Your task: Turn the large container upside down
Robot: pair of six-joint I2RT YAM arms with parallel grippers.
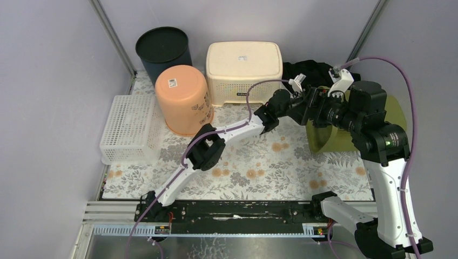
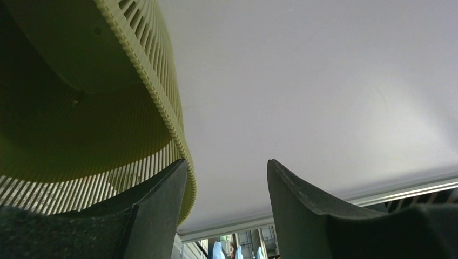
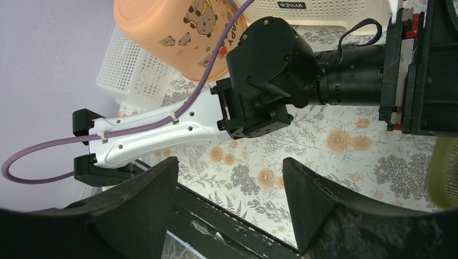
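The olive-green basket (image 1: 397, 116) lies on its side at the right of the table, partly covered by my right arm in the top view. Its ribbed rim (image 2: 156, 94) and hollow inside fill the left of the left wrist view. My left gripper is open; the rim lies close by one finger, and nothing sits between the two. Whether that finger touches the rim I cannot tell. My right gripper has its fingers apart with nothing held, and its camera looks across the table and the left arm. In the top view, both grippers' fingertips are hard to make out.
An orange bucket (image 1: 181, 94), a dark bin (image 1: 162, 46) and a cream basket (image 1: 243, 62) stand along the back. A white basket (image 1: 129, 129) is at the left, and black cloth (image 1: 310, 70) lies behind the arms. The table's front middle is clear.
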